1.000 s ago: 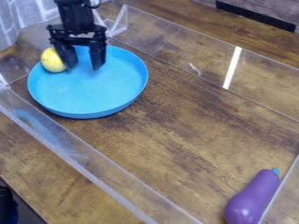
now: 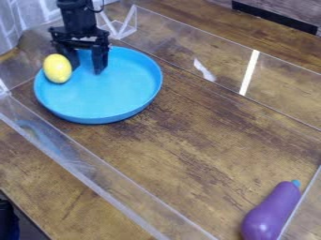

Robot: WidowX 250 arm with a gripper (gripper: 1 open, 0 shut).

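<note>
A blue round plate (image 2: 107, 94) lies at the upper left of the wooden table. A yellow object (image 2: 56, 68), perhaps a toy fruit, rests in its left part. My dark gripper (image 2: 79, 54) is low at the plate's back edge, right of the yellow object; its fingers are too dark and small to show whether they are open or shut. A purple eggplant (image 2: 273, 208) lies at the bottom right.
Clear plastic walls run along the left and right sides of the work area. The wooden table (image 2: 201, 141) is bare in the middle and toward the back right.
The plate has shifted slightly right from where it was a second ago. The yellow object moved toward the front over the last second, and now shows clear of the gripper.
</note>
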